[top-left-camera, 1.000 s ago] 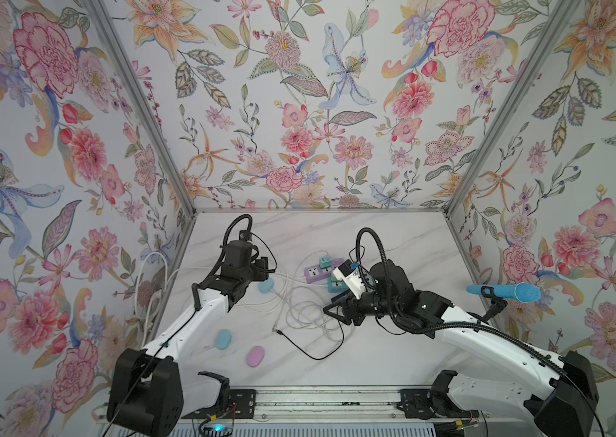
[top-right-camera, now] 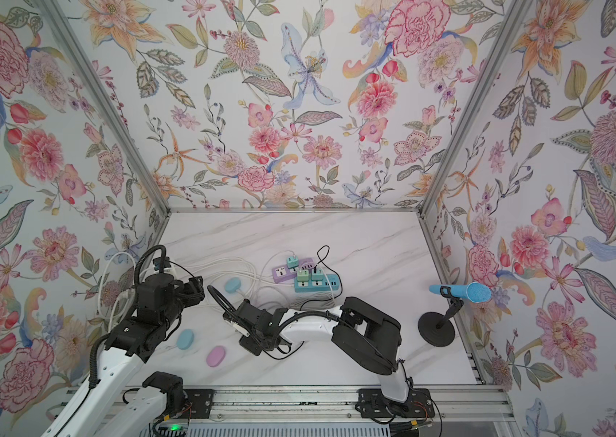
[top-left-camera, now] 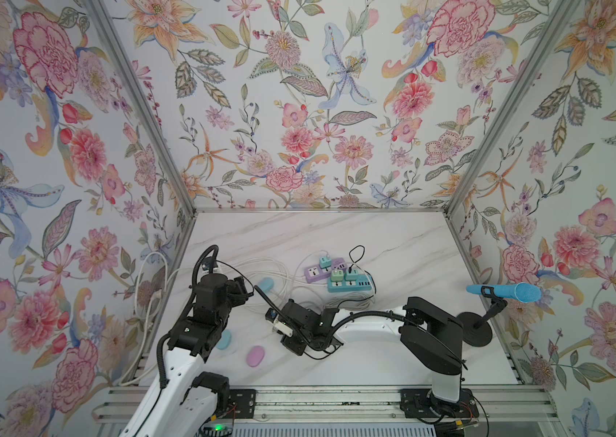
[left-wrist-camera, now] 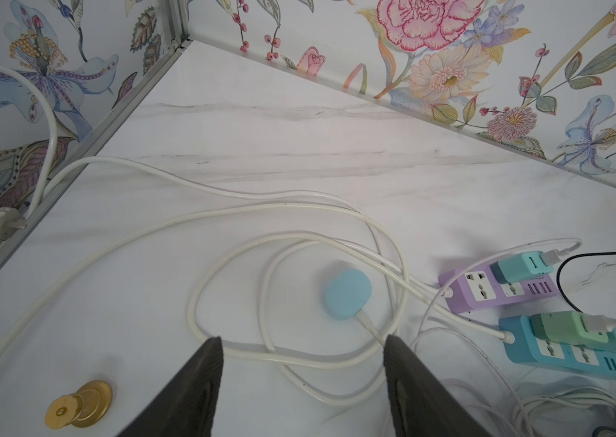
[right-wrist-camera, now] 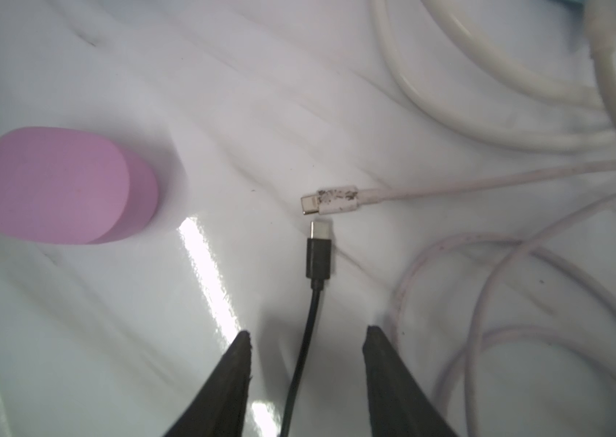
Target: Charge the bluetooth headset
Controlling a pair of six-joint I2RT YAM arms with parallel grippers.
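My right gripper hovers over the marble table, open, its fingers on either side of a black cable (right-wrist-camera: 309, 327) that lies below. The cable's black USB-C plug (right-wrist-camera: 318, 255) points away from me, near a white USB-C plug (right-wrist-camera: 333, 199). A pink oval case (right-wrist-camera: 56, 185), perhaps a headset case, lies left of them. My left gripper is open over the table's left part with nothing between its fingers. Beyond it lies a blue oval case (left-wrist-camera: 348, 292), with a white cable's end at it. Another blue oval case (top-right-camera: 185, 338) rests near the left arm.
Purple (left-wrist-camera: 497, 287) and teal (left-wrist-camera: 570, 349) power strips with plugged-in adapters stand at the back middle. White cables loop across the table. A brass knob (left-wrist-camera: 78, 404) sits at the near left. A blue microphone (top-left-camera: 504, 292) stands at the right.
My right gripper has swept left and toward the front, from beside the power strips to over the black cable's plug. My left gripper has drawn back left and nearer. The cases have not moved.
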